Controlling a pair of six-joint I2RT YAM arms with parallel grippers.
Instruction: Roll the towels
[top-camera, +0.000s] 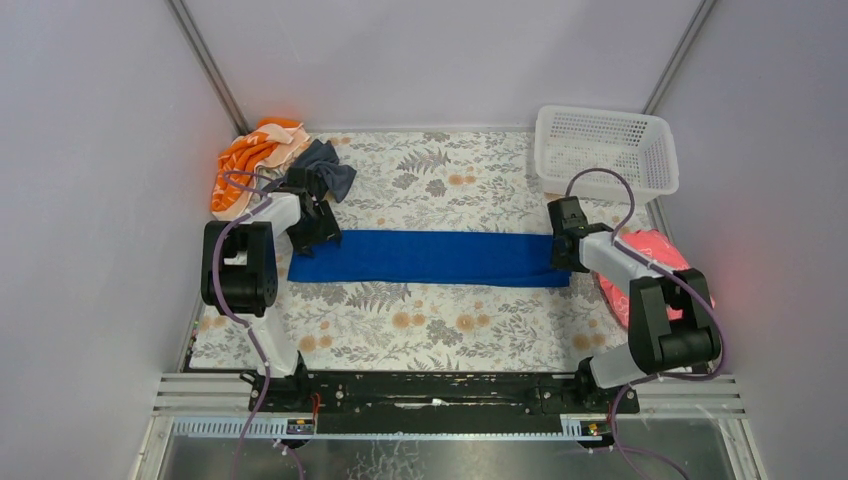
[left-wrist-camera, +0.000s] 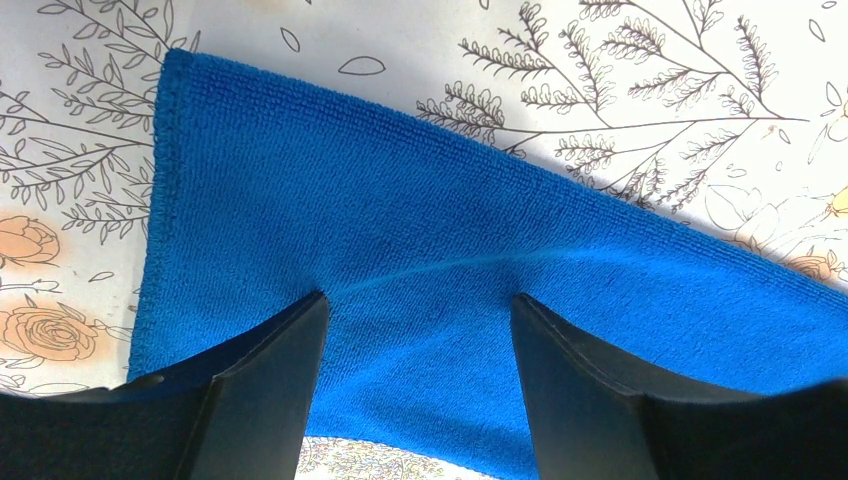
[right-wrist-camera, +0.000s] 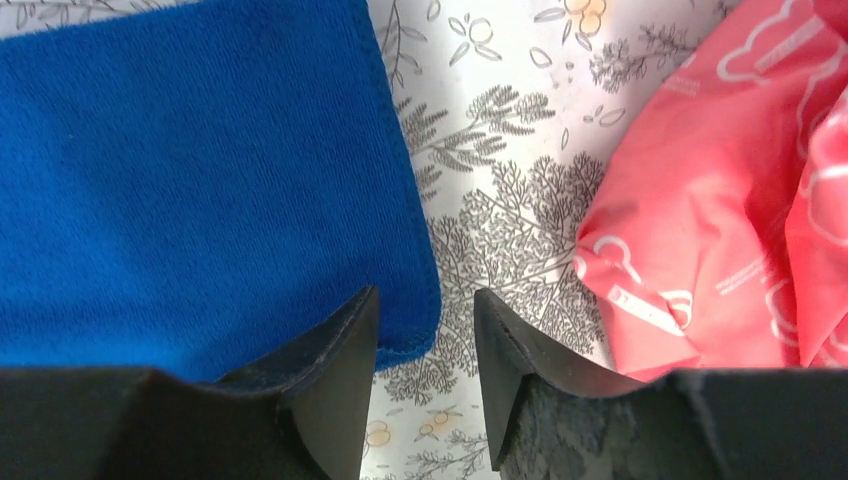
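A long blue towel (top-camera: 430, 258) lies flat across the middle of the table. My left gripper is open over the towel's left end, its fingertips down at the cloth; whether they touch it I cannot tell. My right gripper is open at the towel's near right corner, one finger over the blue cloth (right-wrist-camera: 220, 190) and the other over the patterned table beside it. Neither shows anything held.
An orange towel (top-camera: 242, 160) and a dark grey one (top-camera: 328, 165) lie at the back left. A white basket (top-camera: 605, 150) stands back right. A pink cloth (right-wrist-camera: 700, 220) lies right of the blue towel. The near table (top-camera: 440, 330) is clear.
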